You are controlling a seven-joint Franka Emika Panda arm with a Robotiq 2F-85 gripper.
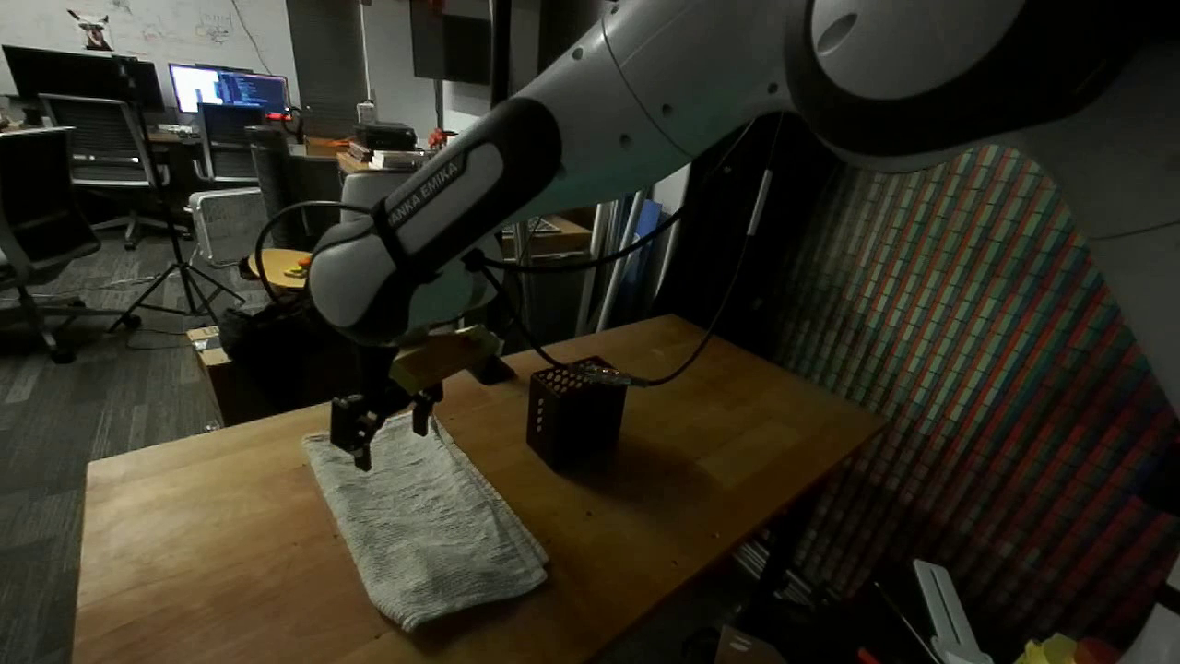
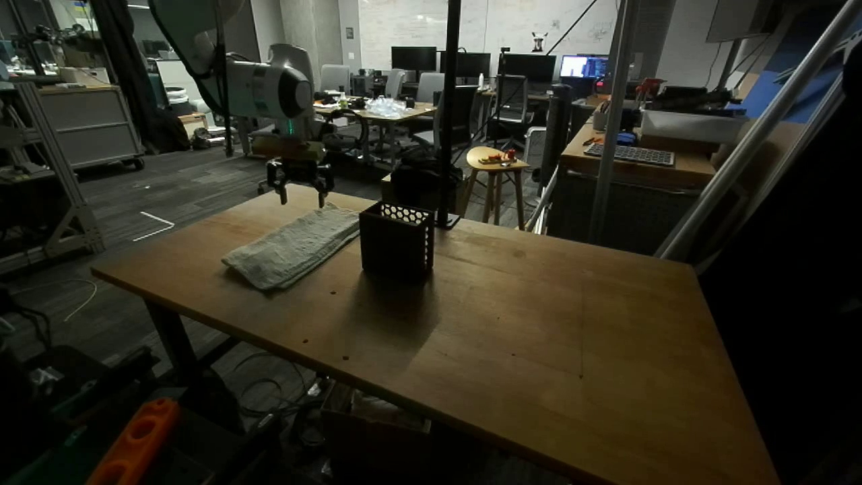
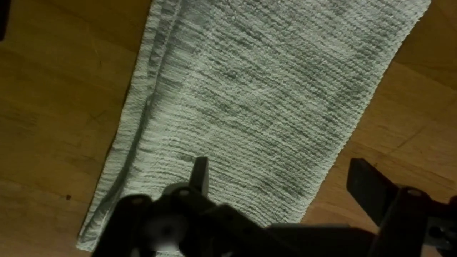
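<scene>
A light grey towel (image 1: 437, 531), folded into a long rectangle, lies flat on the wooden table. My gripper (image 1: 389, 441) hangs over its far end, fingers spread wide, holding nothing. From the other side, the gripper (image 2: 301, 198) appears above the end of the towel (image 2: 291, 246) away from that camera. In the wrist view the towel (image 3: 257, 98) fills the middle, with layered folds along its left edge. One finger (image 3: 199, 177) shows over the cloth, the other finger (image 3: 370, 188) over bare wood to the right. Exact height above the cloth is hard to judge.
A black perforated box (image 1: 575, 415) stands upright on the table (image 1: 708, 443) beside the towel. Behind it a dark post (image 2: 449, 121) rises at the table's far edge. Much of the tabletop beyond the box is bare.
</scene>
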